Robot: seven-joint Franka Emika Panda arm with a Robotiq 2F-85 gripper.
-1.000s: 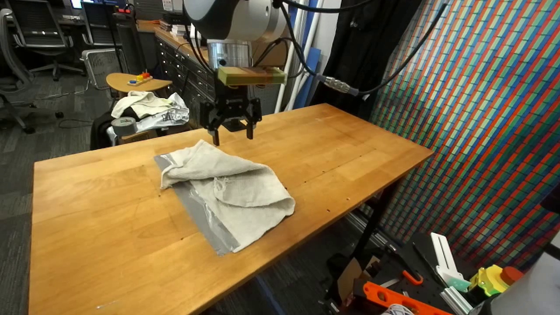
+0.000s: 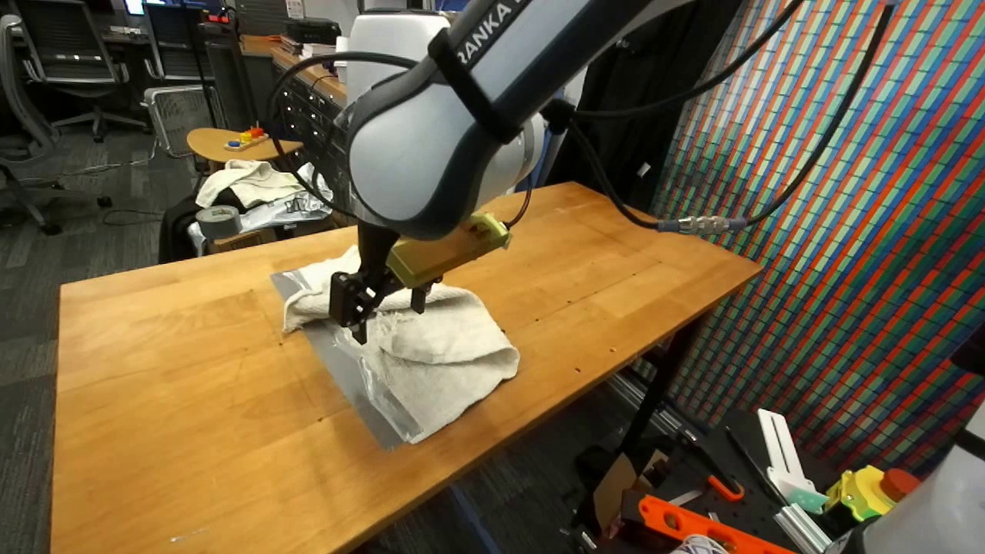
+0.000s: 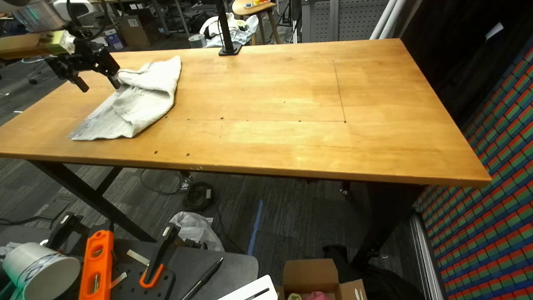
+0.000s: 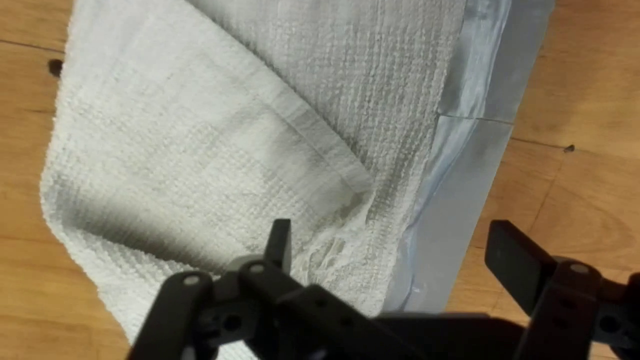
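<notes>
A cream towel (image 2: 448,346) lies partly folded and rumpled on the wooden table, with a folded corner and frayed threads showing in the wrist view. Along one side of the towel (image 4: 240,132) runs a strip of grey tape (image 4: 474,198), its outer edge against the wood. Above them, my gripper stands open with nothing between its fingers. One finger (image 4: 279,246) is over the towel near the frayed part; the other is past the tape, over bare wood. In exterior view 2 the gripper (image 3: 100,86) hangs just above the towel (image 3: 145,97).
The wooden table (image 3: 280,100) is bare to the right of the towel in exterior view 2. At its far edge stands a black post (image 3: 227,30). A side table with an orange level (image 3: 96,265) and clamps is in front, apart from the table.
My arm has come lower and nearer to the camera, and the gripper has tilted and turned. It was beyond the towel and is now over it. The towel looks unmoved.
</notes>
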